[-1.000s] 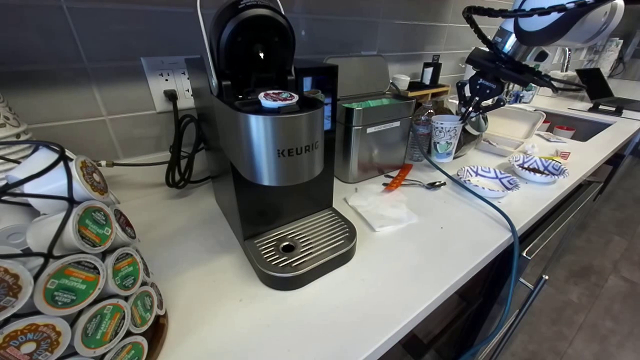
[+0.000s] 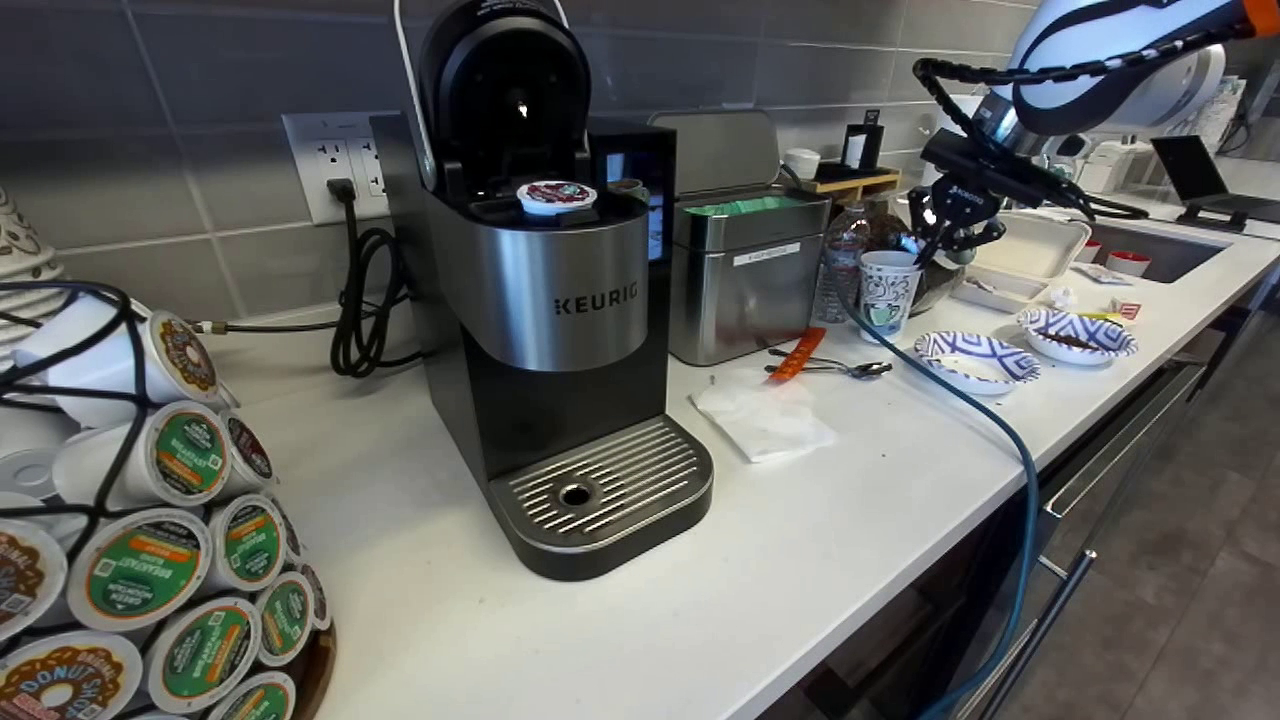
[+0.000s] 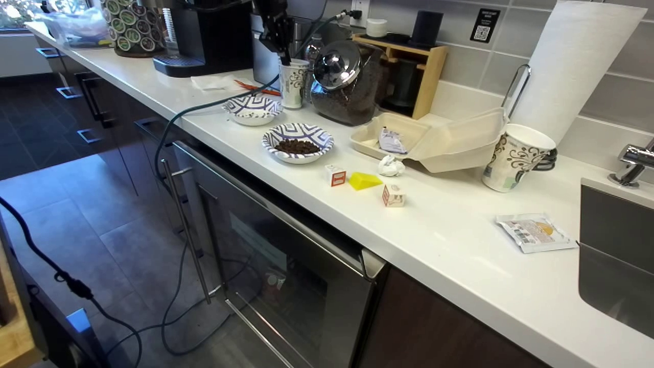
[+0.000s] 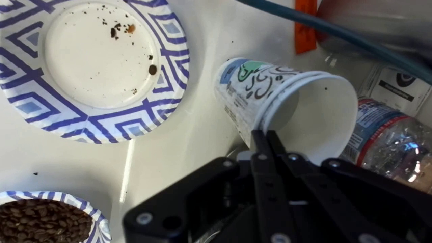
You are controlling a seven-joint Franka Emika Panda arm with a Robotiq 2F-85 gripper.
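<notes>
A patterned white paper cup [image 2: 888, 295] is by the water bottle on the counter; a double rim in the wrist view suggests nested cups. My gripper is shut at the near edge of the cup [image 4: 253, 93], one fingertip outside the wall and one inside, with the thin rim between them. Seen from the wrist, the cup's mouth faces the camera and its inside looks empty. From the other side, the dark gripper [image 3: 285, 60] reaches down to the top of the cup [image 3: 294, 86]. Whether its base touches the counter, I cannot tell.
A patterned bowl with crumbs [image 4: 99, 52] and one holding coffee beans [image 3: 297, 147] lie nearby. The water bottle [image 4: 388, 141] is close to the cup. A teal cable [image 2: 993, 420] crosses the counter. Clear counter lies before the Keurig machine [image 2: 558, 282], whose lid stands up.
The cup and my gripper have shifted together, down in exterior view 1. The cup looks about the same size there, and its base appears slightly below where it was. The bowls have stayed put.
</notes>
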